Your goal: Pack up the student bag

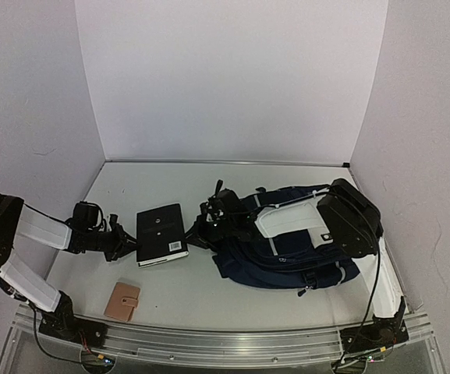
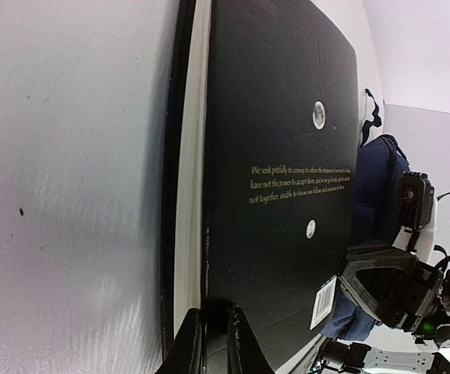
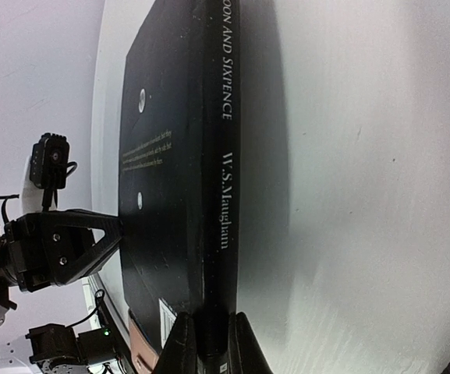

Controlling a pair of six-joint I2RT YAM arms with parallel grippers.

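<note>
A black hardcover book (image 1: 161, 227) is held between my two grippers, back cover up, with a white barcode label at its near corner. My left gripper (image 1: 134, 245) is shut on the page edge (image 2: 189, 171); its fingertips show low in the left wrist view. On the opposite side, my right gripper is shut on the spine, which carries white lettering. A shadow lies beside the spine on the table. The dark blue bag (image 1: 256, 273) lies on the right, partly covered by my right arm. How far its mouth stands open cannot be told.
A brown wallet-like case (image 1: 122, 301) with a strap lies near the front left edge. The white table (image 1: 178, 296) is bare in front of the book. A metal rail (image 1: 209, 336) runs along the front, and walls close the sides and back.
</note>
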